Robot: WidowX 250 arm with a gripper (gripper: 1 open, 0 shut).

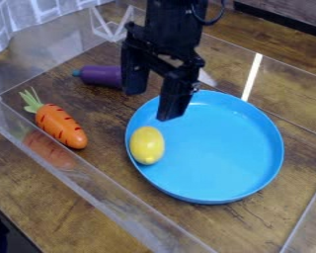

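Observation:
My black gripper [161, 87] hangs over the back-left rim of a blue plate [220, 148], its fingers open and pointing down. A yellow egg-shaped object [147, 144] lies at the plate's left side, below the gripper. An orange toy carrot [62, 126] with green leaves lies on the wooden table to the left. A purple toy eggplant [103, 76] lies behind it, partly hidden by the gripper.
A clear plastic wall [82, 198] runs along the left and front of the workspace. Bare wooden table [279, 89] shows at the back right and in front of the plate.

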